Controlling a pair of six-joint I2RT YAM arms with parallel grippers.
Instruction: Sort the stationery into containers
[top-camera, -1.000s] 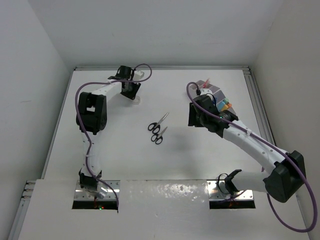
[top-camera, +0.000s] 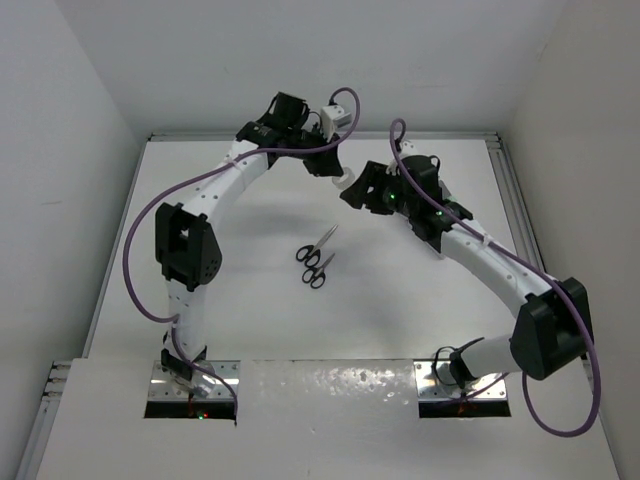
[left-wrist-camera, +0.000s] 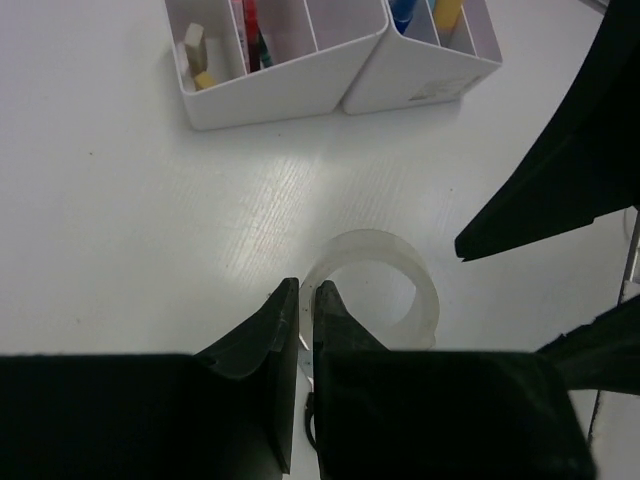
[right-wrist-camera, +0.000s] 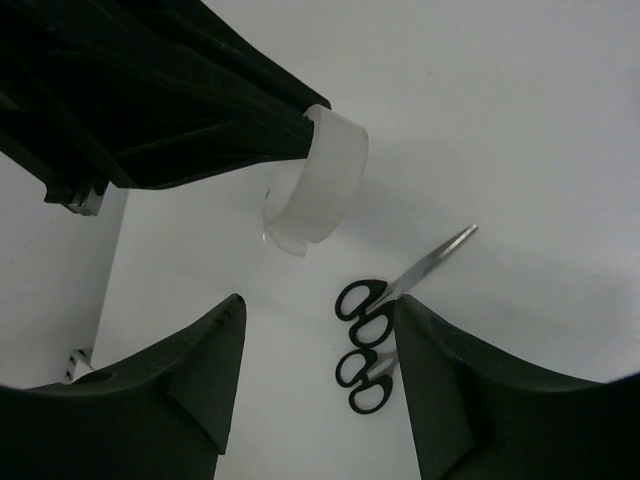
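My left gripper is shut on a translucent tape roll (right-wrist-camera: 330, 175), held in the air over the middle of the table. My right gripper faces it from the right, close by, its fingers apart with nothing between them. Two pairs of black-handled scissors, the upper pair (right-wrist-camera: 370, 315) and the lower pair (right-wrist-camera: 368, 395), lie on the table below, blades pointing away to the upper right in the right wrist view.
White compartment containers (left-wrist-camera: 270, 100) with pens, erasers and other small items stand at the back right, partly hidden by the right arm in the top view. The table's left side is clear.
My left gripper has lifted the tape roll and moved right to the middle. My right gripper has moved up and left to meet it.
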